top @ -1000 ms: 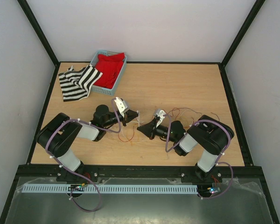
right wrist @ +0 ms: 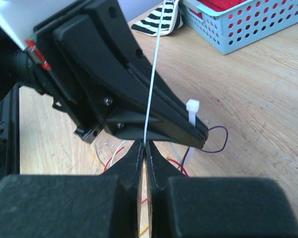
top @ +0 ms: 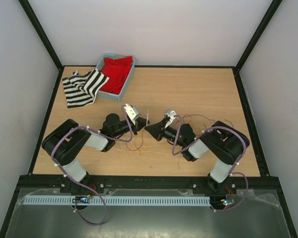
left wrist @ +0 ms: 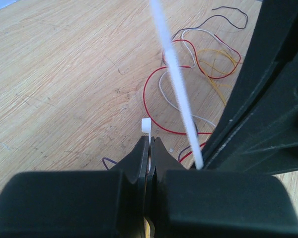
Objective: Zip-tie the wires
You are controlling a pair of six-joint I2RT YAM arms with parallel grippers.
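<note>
Near the middle of the table both grippers meet tip to tip. My left gripper is shut on a white zip tie, whose square head (left wrist: 146,125) pokes out above the fingertips. In the right wrist view the tie's head (right wrist: 192,105) stands over the left gripper's fingertips, with a strip emerging below. My right gripper is shut on a thin white strip (right wrist: 153,74) that rises steeply from its tips. Whether both pieces are one tie cannot be told. Red, white, yellow and dark wires (left wrist: 188,69) run beneath the grippers; their bundling point is hidden.
A blue-grey basket (top: 123,94) holding red cloth (top: 116,74) stands at the back left, beside a black-and-white striped cloth (top: 82,88). More loose wires (top: 201,117) lie behind the right arm. Clear table lies at the back right.
Over the last second the left gripper has shifted slightly right. The right gripper has moved a little up and left, bringing the tips closer, and the white strip stands higher above them.
</note>
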